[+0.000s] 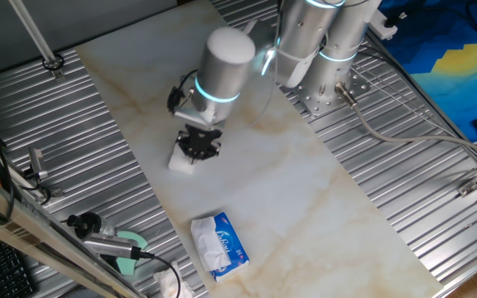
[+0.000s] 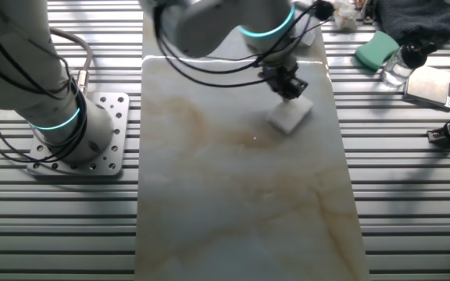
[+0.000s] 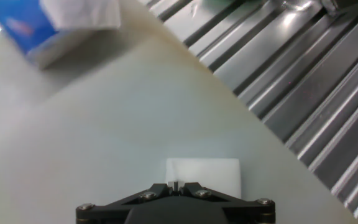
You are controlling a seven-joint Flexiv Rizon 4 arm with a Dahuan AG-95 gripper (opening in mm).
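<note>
A white block (image 1: pixel 180 161), perhaps a sponge, is at my gripper (image 1: pixel 197 156) over the marble-patterned board. My gripper is shut in the wrist view, its fingertips together at the near edge of the white block (image 3: pixel 207 174), which it appears to pinch. From the other side, the block (image 2: pixel 291 115) hangs or rests just under the gripper (image 2: pixel 291 94); whether it touches the board cannot be told. A blue and white tissue pack (image 1: pixel 220 245) lies nearer the board's front end, apart from the gripper.
The marble board (image 1: pixel 305 240) is otherwise broadly clear. On the slatted metal table beside it sit a green item (image 2: pixel 376 50), a clear bottle (image 2: pixel 401 65), a small scale (image 2: pixel 431 86) and a dark cloth (image 2: pixel 417 20). The arm's base plate (image 2: pixel 109 140) stands on the opposite side.
</note>
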